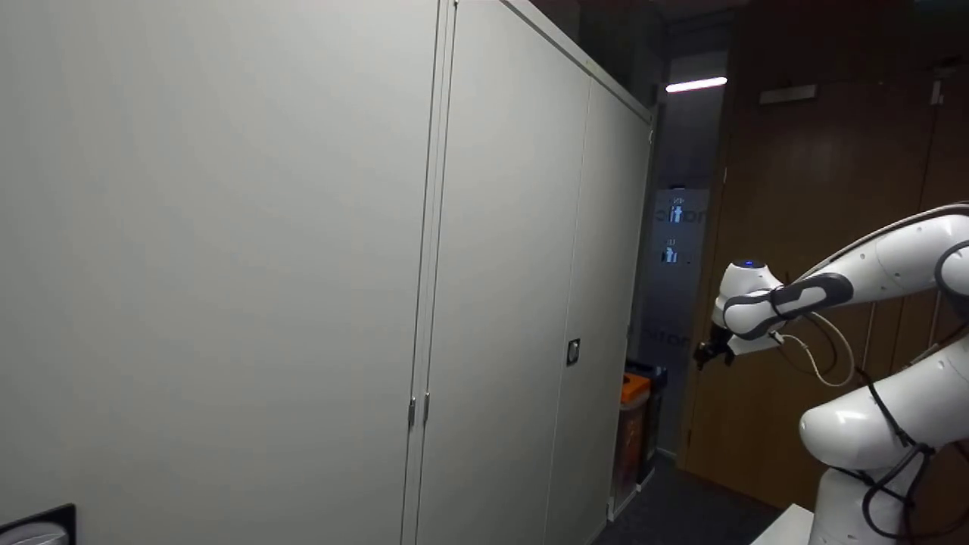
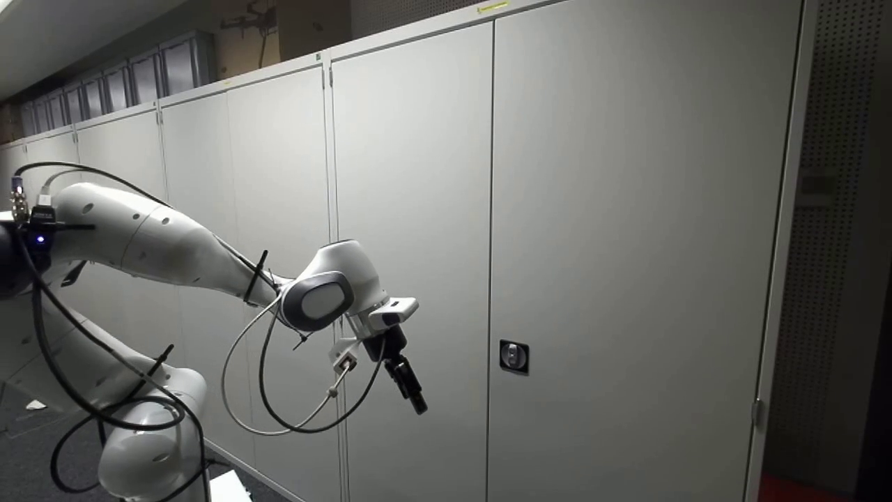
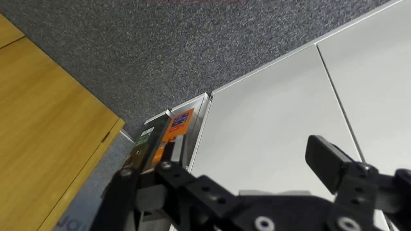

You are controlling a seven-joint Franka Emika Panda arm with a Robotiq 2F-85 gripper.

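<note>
My gripper is open in the wrist view, its black fingers wide apart with nothing between them. Exterior view 2 shows the gripper [image 2: 407,385] angled downward in front of the tall grey cabinet [image 2: 627,209], left of a black-framed round latch [image 2: 514,356]. In exterior view 1 the gripper [image 1: 714,354] hangs to the right of the cabinet [image 1: 509,272], apart from it. The cabinet doors look closed.
Bins with an orange lid [image 1: 635,387] stand past the cabinet's end. A wooden door [image 3: 50,127] and dark carpet [image 3: 173,50] lie beyond. Cables [image 2: 263,376] loop beneath the forearm. The air around the gripper is clear.
</note>
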